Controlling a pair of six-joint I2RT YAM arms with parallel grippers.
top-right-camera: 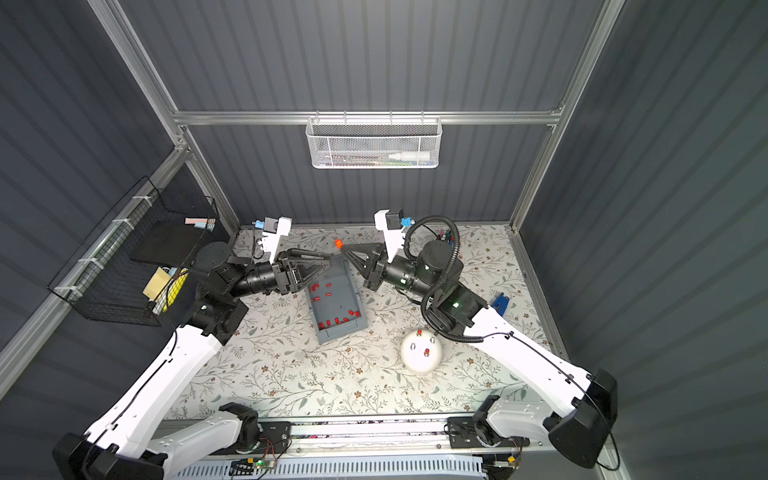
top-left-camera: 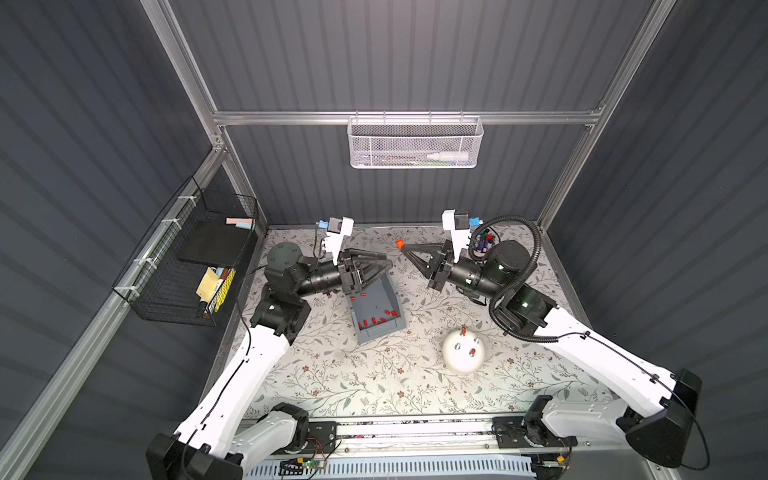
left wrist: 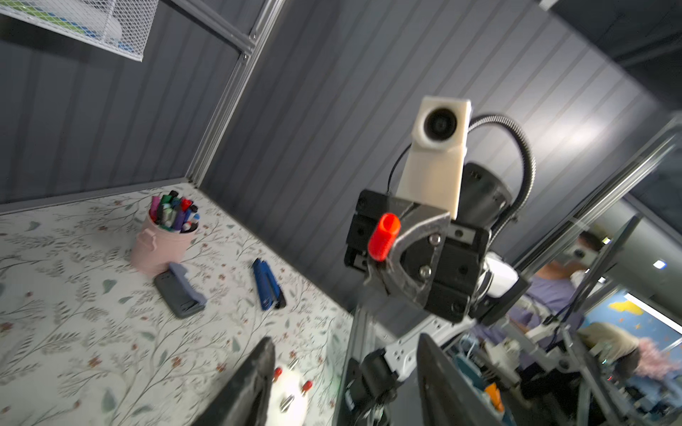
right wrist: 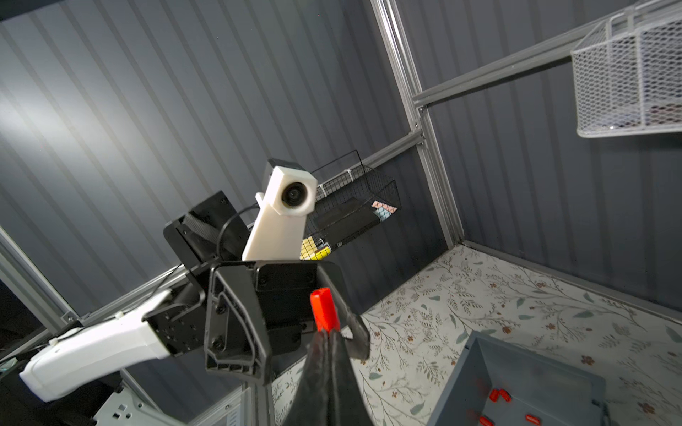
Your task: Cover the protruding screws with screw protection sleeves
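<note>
At the tips of my right gripper, which is shut, a red sleeve (right wrist: pixel 324 309) stands out past the fingers. Facing it with a small gap is my left gripper, its fingers apart and nothing between them. On the table sits a white dome (top-left-camera: pixel 462 360) with screws. Two of its screws wear red sleeves (left wrist: pixel 307 386), and two show bare metal. Loose red sleeves (top-right-camera: pixel 337 321) lie in the grey bin (top-right-camera: pixel 344 330), partly under the arms.
Behind the right arm stand a pink pen cup (left wrist: pixel 157 248), a dark grey object (left wrist: pixel 179 292) and a blue tool (left wrist: pixel 265 284). A black wire basket (top-left-camera: pixel 172 280) hangs on the left wall, a white mesh basket (top-left-camera: pixel 416 144) on the back wall. The front table is largely clear.
</note>
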